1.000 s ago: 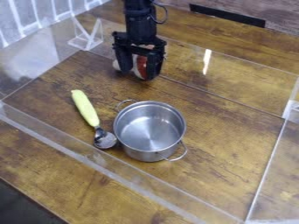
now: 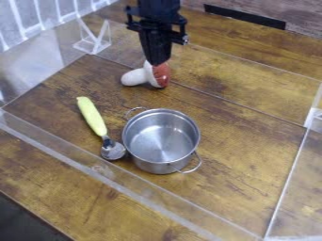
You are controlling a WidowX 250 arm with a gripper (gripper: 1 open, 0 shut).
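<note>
My black gripper [image 2: 156, 47] hangs at the top centre, shut, with nothing visible between its fingers, just above a white and red object [image 2: 147, 75] lying on the wooden table. A steel pot [image 2: 163, 139] with two wire handles stands in the middle. Left of it lie a long pale yellow object [image 2: 89, 115] and a spoon-like metal piece [image 2: 111, 149] at its lower end.
The wooden table [image 2: 239, 113] is clear to the right of the pot and in front of it. Transparent walls border the left, front and right, and a dark strip runs along the back edge.
My gripper has risen from the white and red object, which is now uncovered and still lies on the table. The pot and yellow object are unmoved.
</note>
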